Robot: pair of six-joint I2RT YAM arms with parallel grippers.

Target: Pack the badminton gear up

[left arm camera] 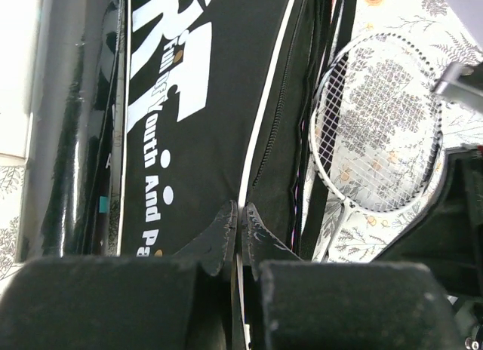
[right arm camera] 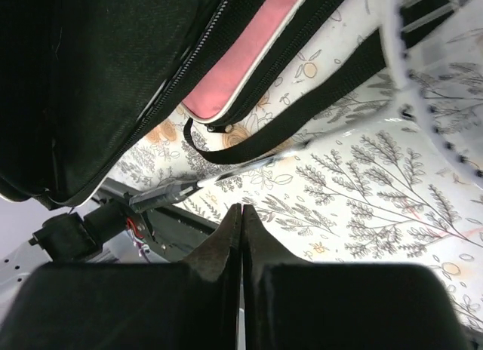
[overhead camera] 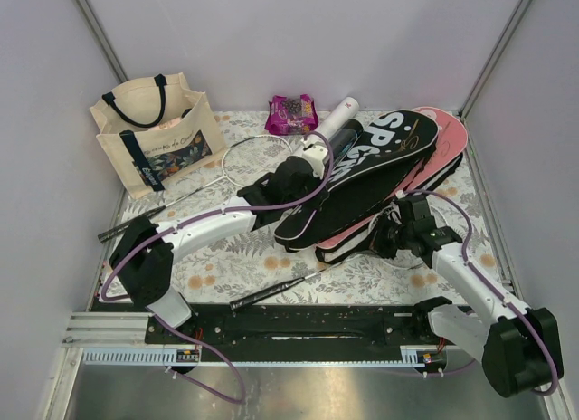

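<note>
The racket bag's black flap (overhead camera: 384, 157) with white lettering lies over most of its pink part (overhead camera: 450, 141). My left gripper is shut on the flap's white-piped edge. A white racket (left arm camera: 377, 124) lies on the cloth in front of the bag. Its dark handle (overhead camera: 262, 294) reaches toward the front edge; my right arm partly covers its head in the top view. In the right wrist view, the racket's shaft (right arm camera: 260, 163) passes beyond my right gripper, which is shut with nothing between its fingers.
A second racket (overhead camera: 118, 230) lies at the left, below a beige tote bag (overhead camera: 136, 103). At the back are a purple pouch (overhead camera: 291, 114), a white tube (overhead camera: 339, 117) and a dark cylinder (overhead camera: 346, 135). Patterned cloth (overhead camera: 204, 275) is clear at front left.
</note>
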